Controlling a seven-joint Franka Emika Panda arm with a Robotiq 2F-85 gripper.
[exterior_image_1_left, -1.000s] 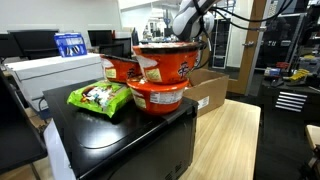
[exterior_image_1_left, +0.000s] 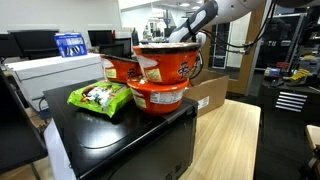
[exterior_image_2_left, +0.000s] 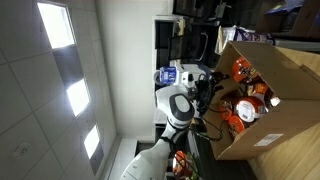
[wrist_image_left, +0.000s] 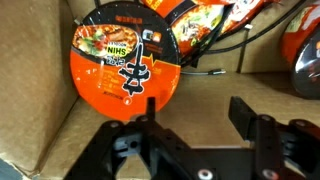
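Observation:
In the wrist view my gripper is open, its two black fingertips apart with only bare cardboard between them. A round orange-and-black noodle bowl (wrist_image_left: 125, 60) lies lid up, left of and beyond the left fingertip. Beyond it, at the top, is a shiny red-orange packet (wrist_image_left: 200, 22). Part of another red bowl (wrist_image_left: 306, 50) enters at the right edge. These lie in an open cardboard box (exterior_image_2_left: 285, 112), which exterior view 2 shows with the arm (exterior_image_2_left: 180, 108) reaching over its side. Exterior view 1 hides my fingers behind stacked bowls.
Stacked red bowls (exterior_image_1_left: 165, 65) and a green packet (exterior_image_1_left: 100, 97) stand on a black surface (exterior_image_1_left: 90, 135) in the foreground. Inside the box a dark cable (wrist_image_left: 245, 42) crosses the items. The wooden table (exterior_image_1_left: 225, 145) is clear in front of the box (exterior_image_1_left: 210, 92).
In exterior view 1 the arm behind the stacked bowls has shifted, and its upper part now stretches further toward the upper right. The bowls and green packet have stayed put.

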